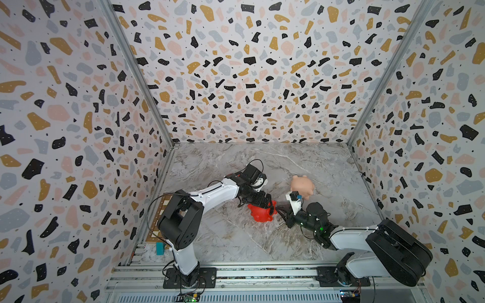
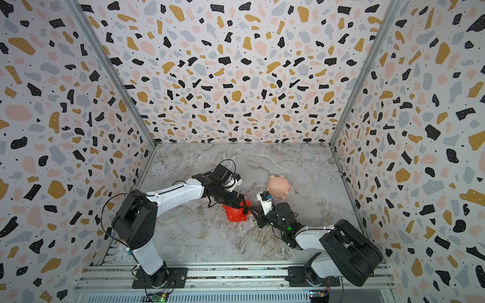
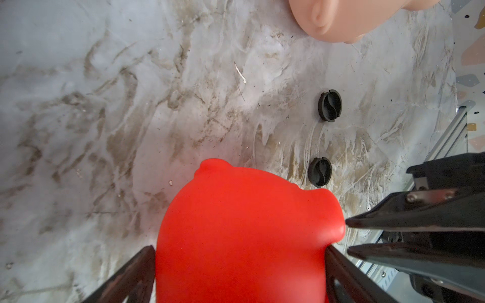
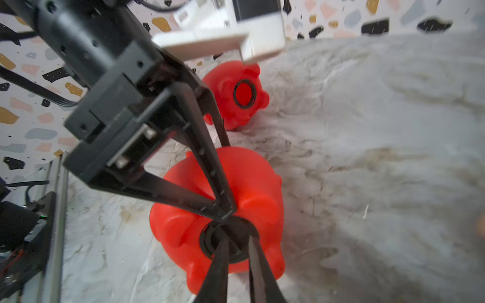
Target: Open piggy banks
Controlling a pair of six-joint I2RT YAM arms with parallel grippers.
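A red piggy bank (image 1: 261,215) lies on the marble table, its black plug (image 4: 214,237) facing my right gripper. My left gripper is open around its body, a finger on either side. My right gripper is at the plug, fingers part open and blurred. A second red piggy bank (image 4: 227,85) behind it shows an uncovered hole. A pink piggy bank (image 2: 278,185) lies at the back right.
Two loose black plugs (image 3: 329,105) lie on the table between the red and pink banks. The back of the table (image 2: 242,154) is otherwise clear. A wooden board (image 1: 156,222) is at the left edge.
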